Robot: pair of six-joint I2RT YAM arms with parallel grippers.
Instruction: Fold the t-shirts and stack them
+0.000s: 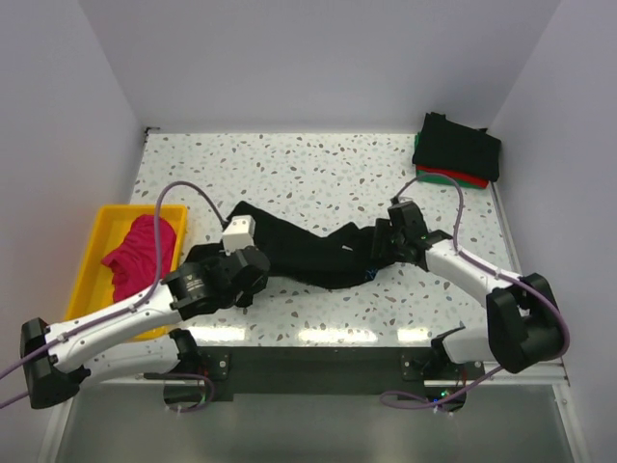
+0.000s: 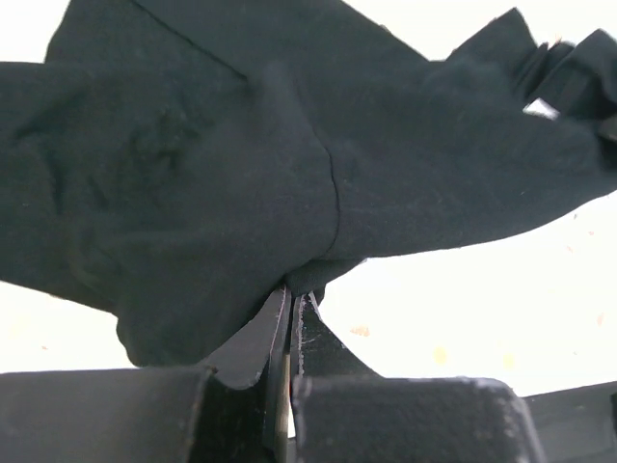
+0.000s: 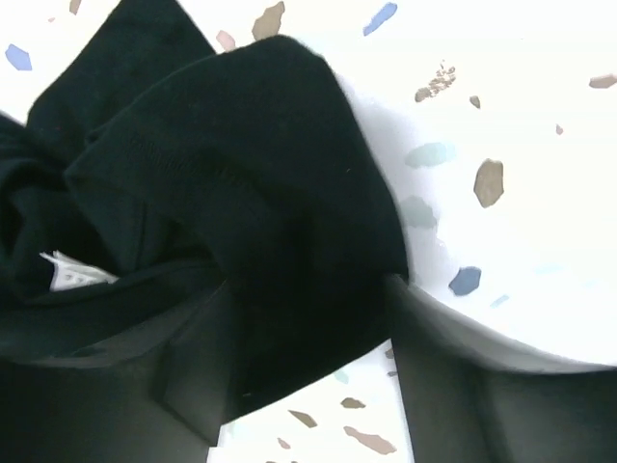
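Observation:
A black t-shirt (image 1: 308,253) lies spread and rumpled across the middle of the table. In the left wrist view my left gripper is shut at the lower fold of the black cloth (image 2: 193,174); in the top view it is raised over the shirt's left end, with cloth hanging below. My right gripper is over the shirt's bunched right end (image 3: 270,145), its fingers blurred and apart, with a small white label (image 3: 77,272) nearby.
A folded black stack (image 1: 457,147) with red and green beneath sits at the back right. A yellow bin (image 1: 96,275) holding red cloth (image 1: 140,260) is at the left. The back of the table is clear left of the folded stack.

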